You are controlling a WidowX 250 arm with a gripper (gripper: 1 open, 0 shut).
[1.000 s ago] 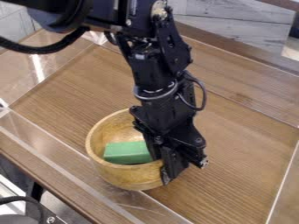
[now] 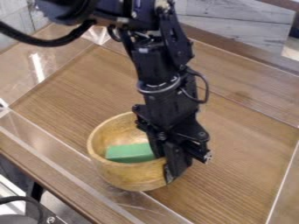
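Note:
My black gripper (image 2: 172, 163) reaches down at the right side of a yellowish bowl (image 2: 132, 179), shut on what looks like its rim; the fingertips are partly hidden. A green block (image 2: 128, 152) lies inside the bowl, partly behind the gripper.
The wooden tabletop (image 2: 233, 131) is clear to the right and back left. A pale wall stands behind at the back. A dark cable lies at the lower left corner, beyond the table's front edge.
The arm and gripper have shifted slightly, with the bowl staying in nearly the same place; less of the green block's lower part shows.

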